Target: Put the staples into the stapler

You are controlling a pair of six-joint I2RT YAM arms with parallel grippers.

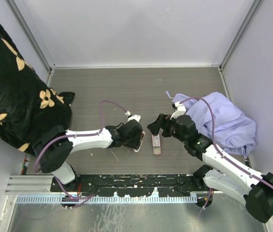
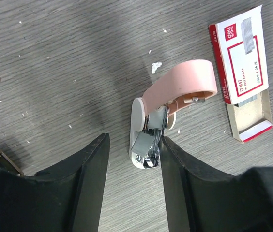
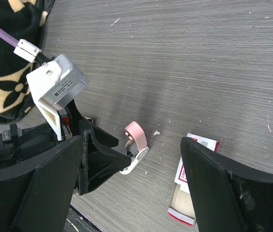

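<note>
A small pink and white stapler [image 2: 179, 86] stands on the table with its pink top raised, its metal inside showing. My left gripper is part open over the stapler's lower end, one finger on each side, the right finger very near its edge. Right of it lies the staple box [image 2: 245, 63], white and red, its cardboard tray partly slid out; I cannot see staples inside. In the top view my right gripper [image 1: 159, 126] stands open just behind the box [image 1: 156, 144], with nothing between its fingers.
A small brownish object [image 2: 1, 162] lies at the left edge of the left wrist view. A lavender cloth [image 1: 221, 125] is heaped at the right, and a dark flowered blanket [image 1: 22, 82] hangs at the left. The table's far part is free.
</note>
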